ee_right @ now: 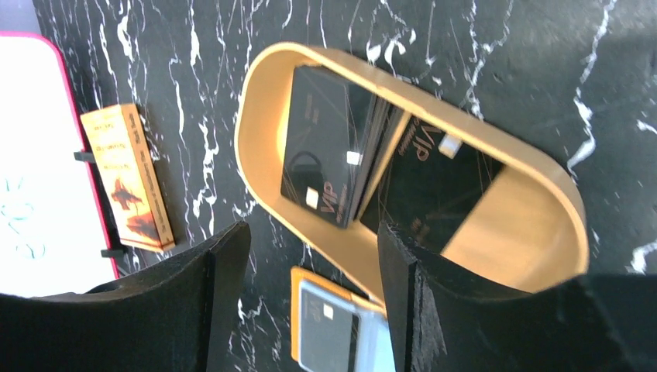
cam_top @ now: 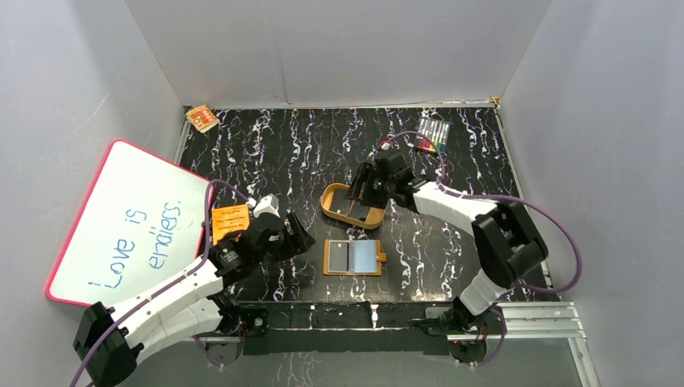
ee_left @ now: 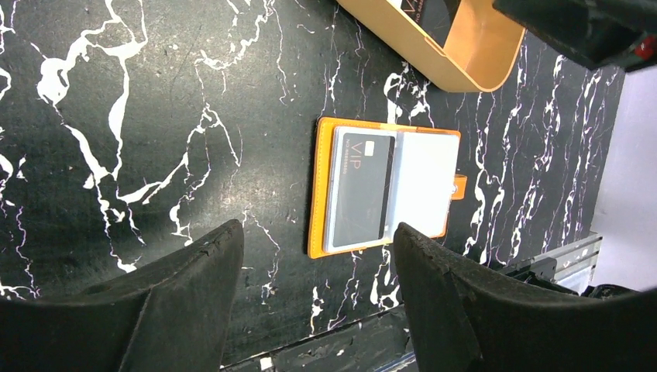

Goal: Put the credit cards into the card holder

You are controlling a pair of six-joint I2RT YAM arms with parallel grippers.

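Observation:
An orange card holder [ee_left: 456,186] lies open on the marble table, a grey VIP card [ee_left: 358,186] in its left clear sleeve. Behind it, a tan oval box [cam_top: 329,208] holds several dark VIP cards [ee_right: 325,139]. My right gripper [cam_top: 361,184] is over that box, fingers apart, with nothing seen between them in the right wrist view. My left gripper [cam_top: 303,234] hovers left of the card holder, open and empty.
A whiteboard [cam_top: 121,242] and an orange booklet [cam_top: 231,218] lie at the left. A marker set [cam_top: 432,135] is at the back right, a small orange item [cam_top: 202,118] at the back left.

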